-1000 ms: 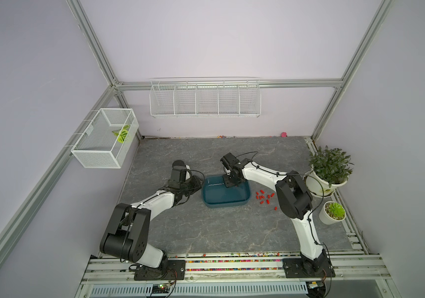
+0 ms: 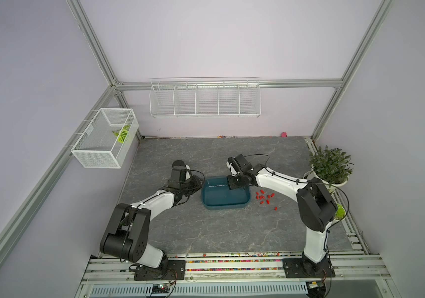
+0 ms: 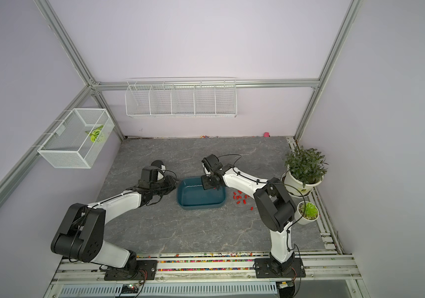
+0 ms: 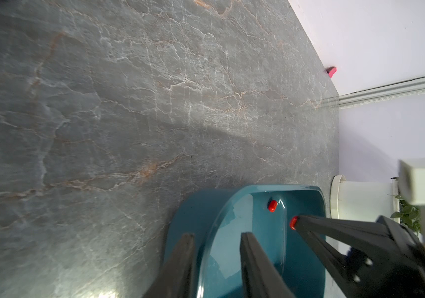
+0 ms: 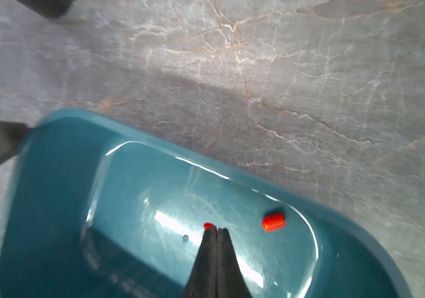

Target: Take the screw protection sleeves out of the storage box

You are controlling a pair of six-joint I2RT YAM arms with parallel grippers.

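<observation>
The blue-green storage box point(image 2: 226, 199) sits on the grey tabletop between my arms. Above its inside, my right gripper is closed at the tips on a small red sleeve point(image 4: 293, 222), mostly hidden by the fingers. Another red sleeve point(image 5: 273, 222) lies loose on the box floor, close to the far wall. At the box's left end, my left gripper stands open; the box rim passes between its fingers in the left wrist view, and contact cannot be told.
Several red sleeves point(image 2: 262, 197) lie scattered on the table right of the box. Potted plants point(image 3: 305, 171) stand along the right edge. Wire baskets point(image 2: 205, 99) hang on the walls. The front table area is clear.
My right gripper has pulled up and right, away from the far box wall, with red at its tips. The box has shifted slightly toward the front. The left arm has stayed put.
</observation>
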